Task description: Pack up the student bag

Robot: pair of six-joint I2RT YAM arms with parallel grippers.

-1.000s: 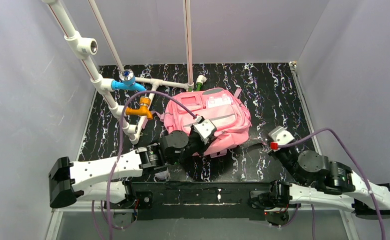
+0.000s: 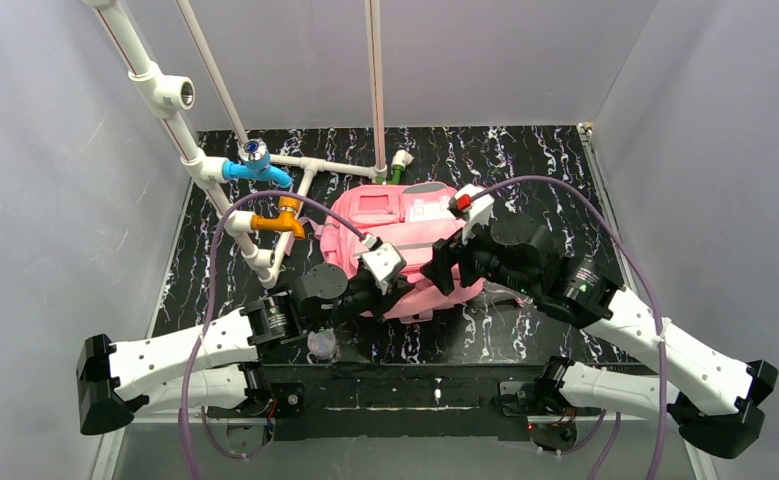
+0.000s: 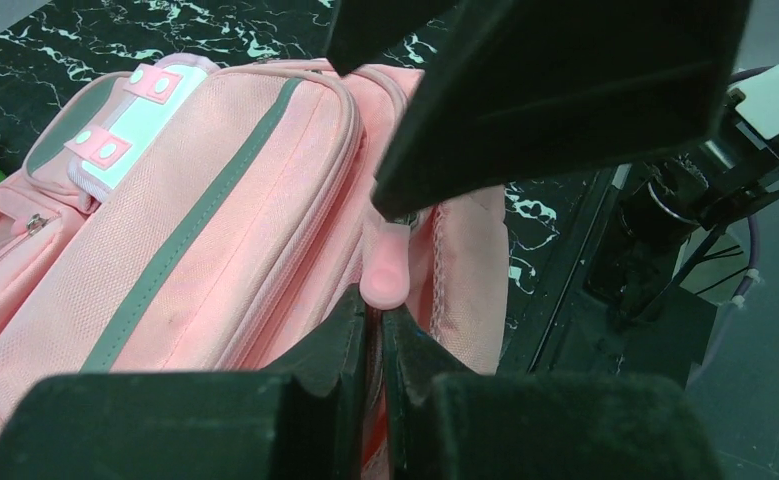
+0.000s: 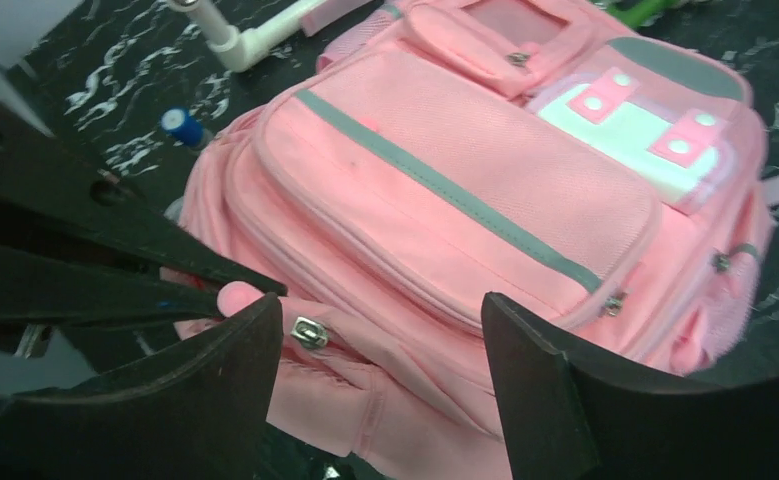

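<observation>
The pink backpack [image 2: 385, 215] lies flat on the marble surface. My left gripper is shut on the bag's fabric edge beside a pink zipper pull, also seen as a pink tab [image 4: 238, 298] in the right wrist view. My right gripper stands open over the bag, its fingers around the pink fabric edge near that zipper, apparently not closed on it. Its dark body hangs low over the left wrist view.
White pipes [image 2: 325, 165] with a blue fitting [image 2: 260, 172] and an orange fitting [image 2: 285, 220] stand left and behind the bag. A clear object [image 2: 321, 344] lies at the front. Bare surface lies right and back right.
My right gripper has swung from the front right up and left over the backpack. My left gripper has moved slightly left and down in the top view.
</observation>
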